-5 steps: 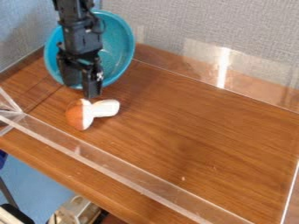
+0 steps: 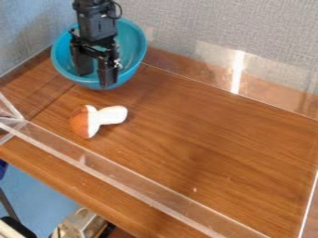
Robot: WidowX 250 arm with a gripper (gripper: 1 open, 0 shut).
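My black gripper is open over the light blue plastic bowl at the back left of the wooden table, its fingers down at the bowl and partly hiding its inside. An orange-and-white toy, shaped like a mushroom or vegetable, lies on the table in front of the bowl, apart from it and from the gripper. Whether anything lies inside the bowl is hidden.
The wooden table is bare across the middle and right. Grey walls and a clear low barrier stand along the back, with another clear strip along the front left edge.
My gripper has moved up and back, away from above the toy and farther into the bowl's area. The bowl has shifted slightly; the toy lies where it was.
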